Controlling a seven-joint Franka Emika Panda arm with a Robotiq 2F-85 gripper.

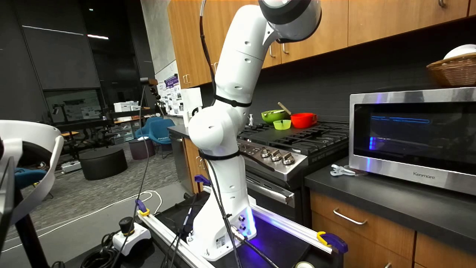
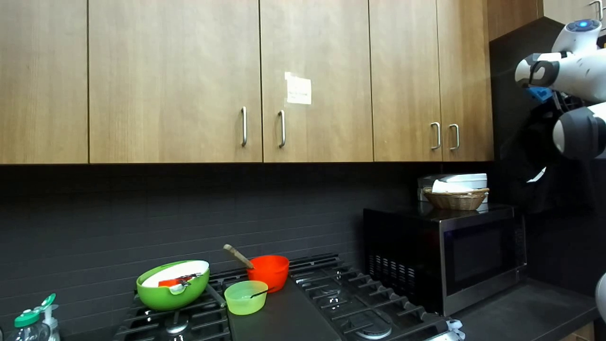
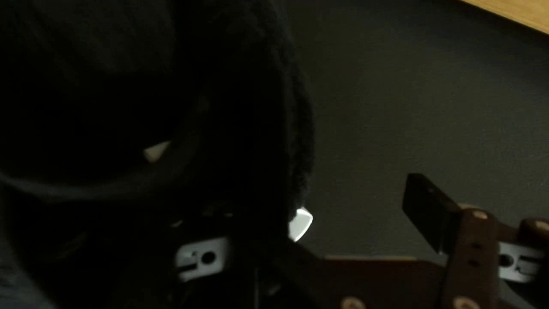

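Observation:
In the wrist view, a black, fuzzy-edged, cloth-like thing (image 3: 247, 103) fills the left side and covers one finger of my gripper. The right finger (image 3: 424, 211) stands clear, with dark wall behind it and a bare gap between it and the cloth, so the fingers are apart. A small white piece (image 3: 300, 224) pokes out at the cloth's lower edge. Exterior view 2 has the arm's end (image 2: 559, 71) at upper right, over a dark shape (image 2: 534, 142) hard to tell from the black wall. My gripper is out of frame in exterior view 1.
A microwave (image 2: 483, 261) carries a wicker basket (image 2: 454, 200). On the stove sit a green bowl (image 2: 170, 292), a light-green bowl (image 2: 244, 304) and a red pot (image 2: 270, 272). Wooden cabinets (image 2: 318, 45) hang above. The counter (image 1: 401, 210) before the microwave is largely clear.

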